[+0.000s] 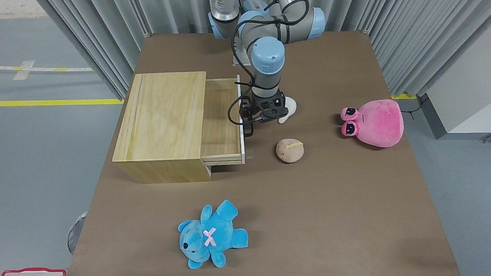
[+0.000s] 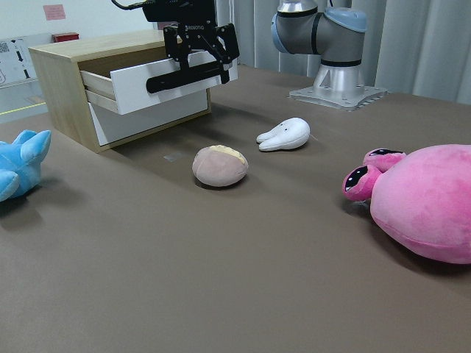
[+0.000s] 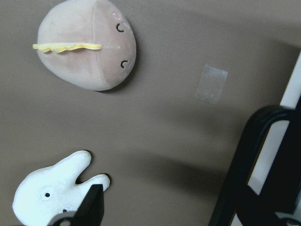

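Note:
A light wooden cabinet [image 1: 161, 119] has its drawer [image 1: 219, 119] pulled out, with a white front and a black handle [image 2: 184, 75] in the left view. My gripper [image 2: 200, 55] is at that handle, high on the drawer front; in the wrist view the handle fills the right side, and whether the fingers are closed on it is unclear. The drawer's visible interior is bare wood.
A beige round plush [image 1: 289, 150] and a white bunny-like plush [image 3: 51, 193] lie right of the drawer. A pink plush [image 1: 377, 123] sits at the right, a blue bear [image 1: 213, 234] at the front. The tabletop between them is clear.

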